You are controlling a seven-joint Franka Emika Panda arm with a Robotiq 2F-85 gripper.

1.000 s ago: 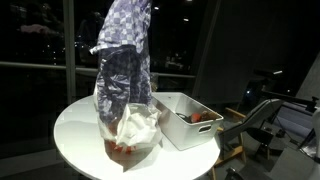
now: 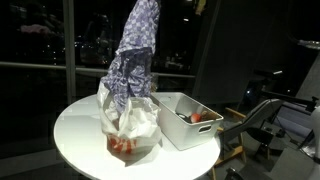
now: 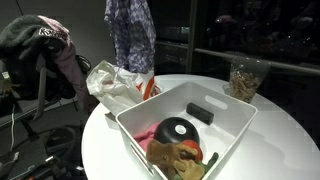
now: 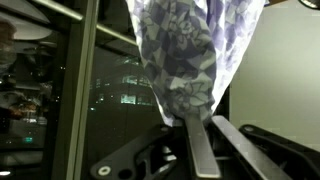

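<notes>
A patterned cloth in purple-grey and white (image 2: pixel 135 55) hangs high over the round white table. Its lower end reaches down to a crumpled white plastic bag (image 2: pixel 130 125) with red-orange marks. In the wrist view the gathered cloth (image 4: pixel 185 55) runs in between the fingers, and my gripper is shut on it. Neither exterior view shows the gripper clearly. From the other side, the cloth (image 3: pixel 132 35) hangs just behind the bag (image 3: pixel 125 85); whether its tip is inside the bag cannot be told.
A white bin (image 3: pixel 225 135) beside the bag holds a black round object (image 3: pixel 177 131), a brown plush item (image 3: pixel 172 158) and other things. Behind it stands a clear container of brown pieces (image 3: pixel 245 78). Bare table (image 2: pixel 80 130) shows left of the bag.
The cloth has swung in exterior view 1. It hung wide over the table's left side about a second ago; now it is narrower and further right.
</notes>
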